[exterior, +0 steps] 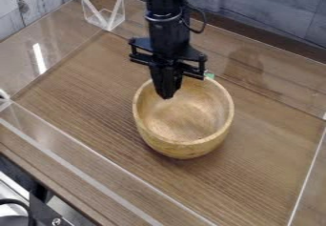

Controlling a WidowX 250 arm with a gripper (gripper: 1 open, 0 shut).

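Observation:
The black robot arm reaches down from the top centre to my gripper (163,85), which is shut at the rear left rim of a large tan bowl (185,125); no object shows between its fingers. A small pale green item (209,77) is mostly hidden behind the gripper and bowl.
The wooden table (76,115) is clear to the left, right and front of the bowl. A clear plastic piece (106,10) is at the back left, another at the left edge. Cables and dark space lie at the lower left.

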